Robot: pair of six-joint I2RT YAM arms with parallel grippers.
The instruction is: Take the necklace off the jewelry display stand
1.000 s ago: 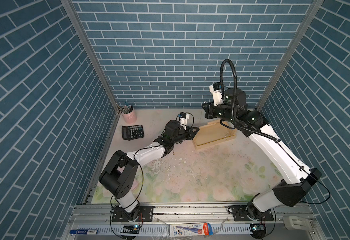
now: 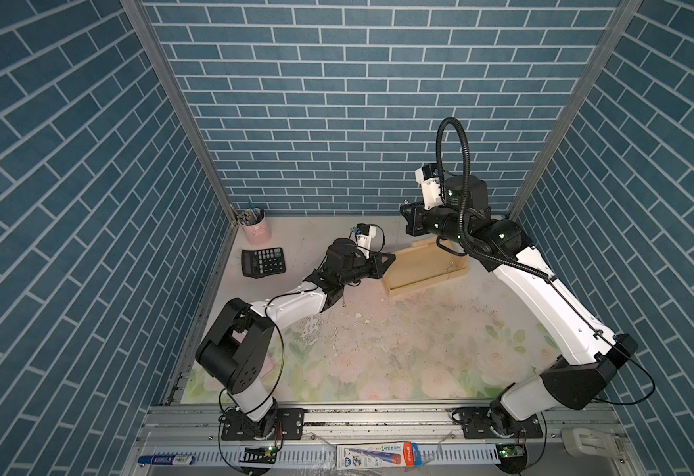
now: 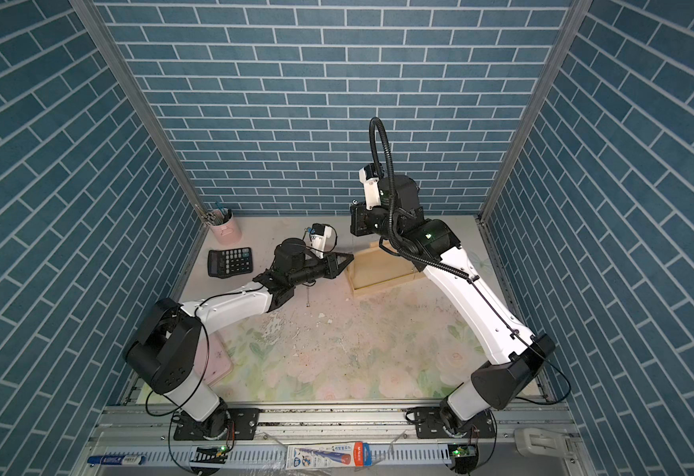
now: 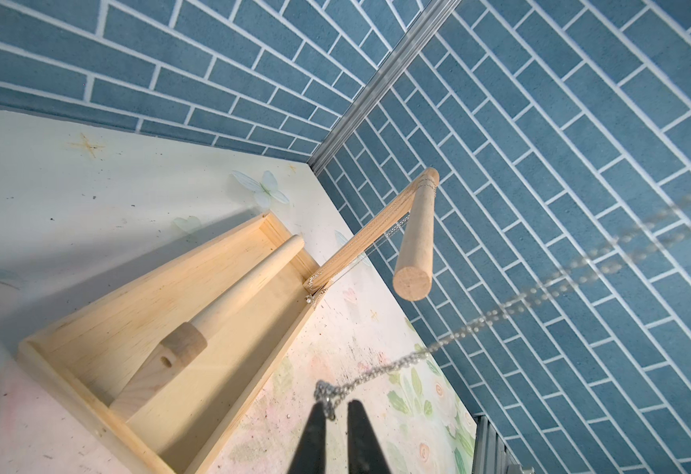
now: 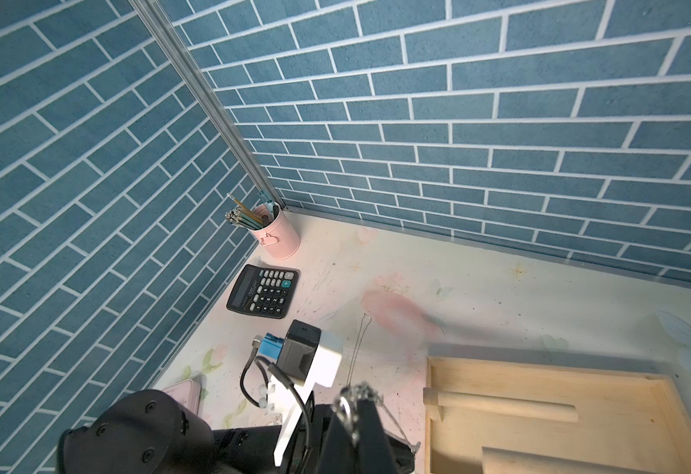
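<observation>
A silver necklace (image 4: 440, 341) runs as a thin doubled chain from the upper right of the left wrist view down to my left gripper. Its end bunches at the tip of one left finger; a narrow gap shows between those fingers. My right gripper is higher up, shut on the chain, which gathers at its fingertips. From there a strand (image 5: 393, 418) slants to the left gripper. The wooden display stand (image 4: 361, 241) stands in the box beyond, its round bar (image 4: 415, 245) apart from this chain. Another fine chain (image 4: 397, 226) hangs on the stand.
The shallow wooden box (image 4: 69, 379) has a second, lying bar (image 4: 243, 284) in it. A calculator (image 5: 263, 290) and a pink pencil cup (image 5: 280, 235) stand at the back left. The front table is mostly clear.
</observation>
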